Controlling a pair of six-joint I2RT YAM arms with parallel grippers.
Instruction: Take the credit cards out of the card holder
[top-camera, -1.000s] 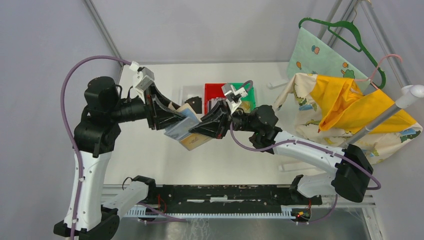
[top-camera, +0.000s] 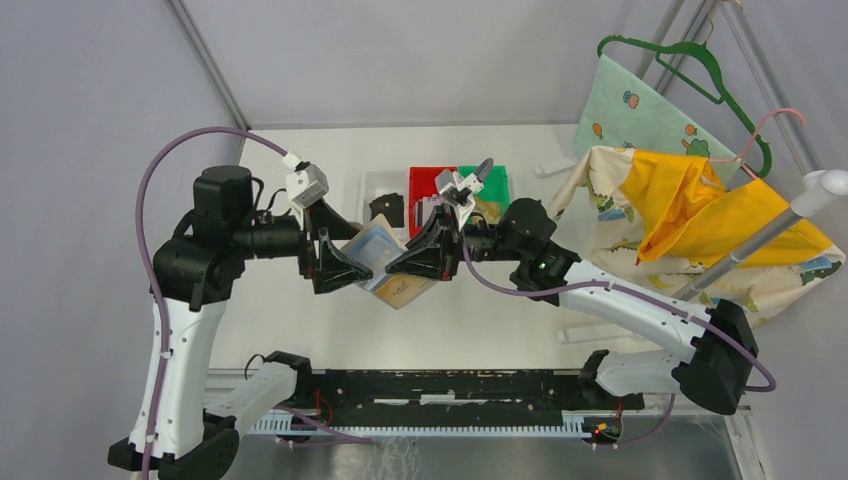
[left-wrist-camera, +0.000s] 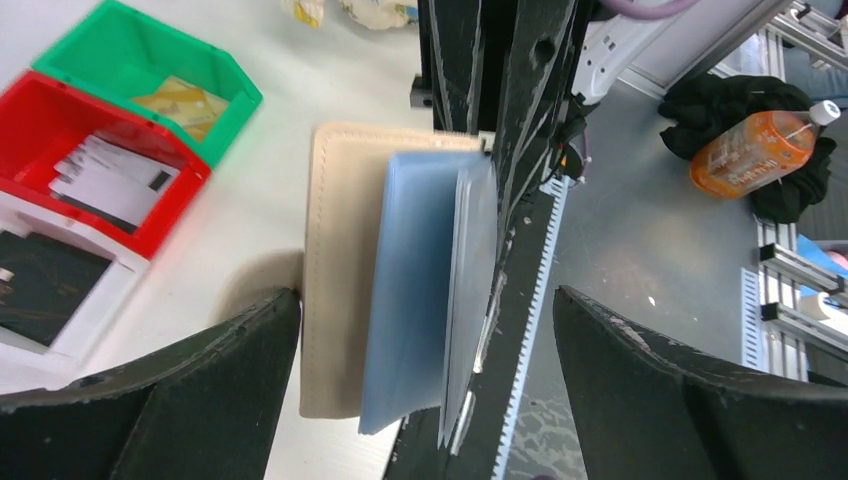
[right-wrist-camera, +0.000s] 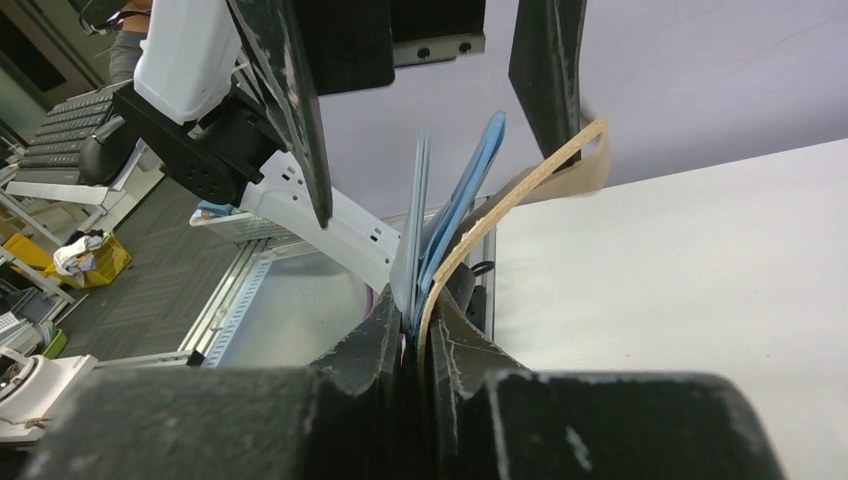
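The card holder has a tan cover (left-wrist-camera: 335, 270) and pale blue sleeves (left-wrist-camera: 415, 290), and it is fanned partly open in the air above the white table. My right gripper is shut on its folded end, pinching cover and sleeves together. On the other side, my left gripper stands open, one finger beside the tan cover and the other well clear of the sleeves. From above, the holder (top-camera: 402, 291) hangs between both grippers, partly covered by the left gripper (top-camera: 364, 250). Whether any card sits inside the sleeves cannot be made out.
Behind the arms stand a red bin (left-wrist-camera: 150, 238) with whitish cards, a green bin (left-wrist-camera: 228, 125) with yellowish items and a white bin (left-wrist-camera: 100, 305) with black items. Cloths on hangers (top-camera: 700, 190) fill the right side. The table front is clear.
My left gripper has shifted right and down in the top view, toward the table's front. The right gripper and holder moved slightly right.
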